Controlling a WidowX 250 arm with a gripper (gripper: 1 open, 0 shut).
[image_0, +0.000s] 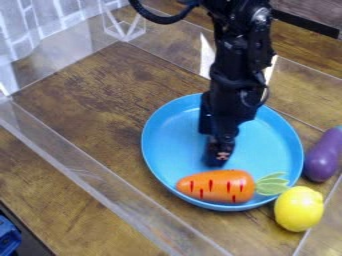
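Observation:
My black gripper (218, 150) reaches down from the top into the blue plate (167, 140), its lower end over the middle of the plate; how its fingers stand is hard to make out. An orange toy carrot (214, 185) with green leaves lies on the plate's front part, just below the gripper. A purple eggplant (322, 155) lies right of the plate, and a yellow lemon (299, 208) at the front right.
The wooden surface (80, 110) is clear to the left. A clear plastic rim runs along the left side. A blue object (7, 240) shows at the bottom left corner.

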